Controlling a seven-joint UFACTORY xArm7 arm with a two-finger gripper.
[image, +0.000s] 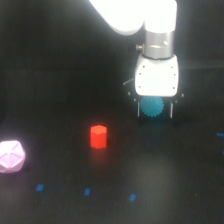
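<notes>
My white gripper hangs at the upper right of the camera view, its thin fingers on either side of a teal ridged round object, which is partly hidden behind the gripper body. I cannot tell whether the fingers touch it. A red block stands left of centre on the dark surface. A pale pink faceted object lies at the left edge.
Small blue marks dot the dark surface in the foreground and at the right edge. The middle and front of the surface are otherwise clear.
</notes>
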